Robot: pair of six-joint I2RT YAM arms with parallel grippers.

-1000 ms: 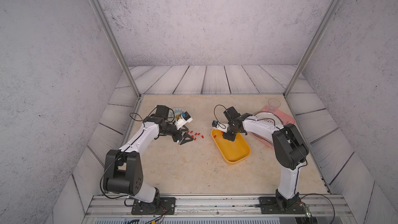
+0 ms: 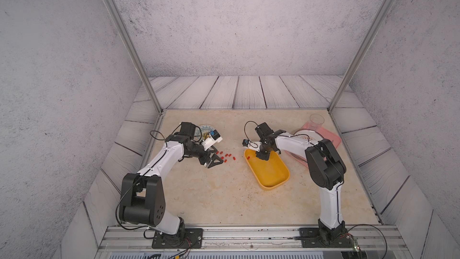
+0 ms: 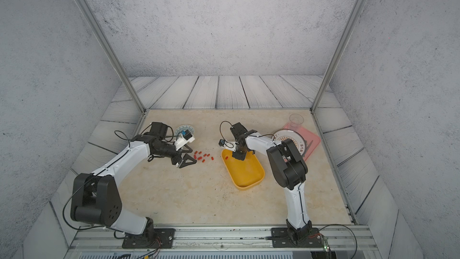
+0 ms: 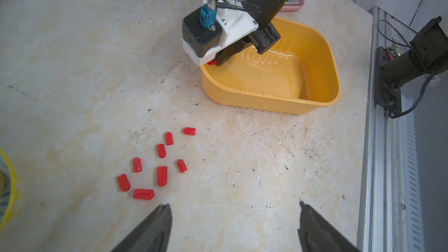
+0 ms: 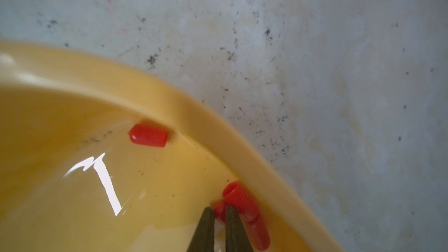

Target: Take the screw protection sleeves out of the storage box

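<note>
The yellow storage box (image 2: pixel 268 175) sits right of centre. My right gripper is down in it, fingers slightly parted at several red sleeves (image 5: pixel 240 198) clustered by the wall; whether it grips one is unclear. Another sleeve (image 5: pixel 148 135) lies alone along the same wall. Several loose red sleeves (image 4: pixel 162 176) lie on the table left of the box. My left gripper stands open near them, with nothing between its fingers.
A round patterned dish (image 3: pixel 186 128) stands behind my left gripper. A plate (image 3: pixel 298 141) on a pink tray (image 3: pixel 310 151) and a clear glass (image 3: pixel 296 119) are at the right. The front middle of the table (image 2: pixel 230 201) is clear.
My right arm has shifted slightly toward the back and left over the box since one second ago. The left arm looks unmoved.
</note>
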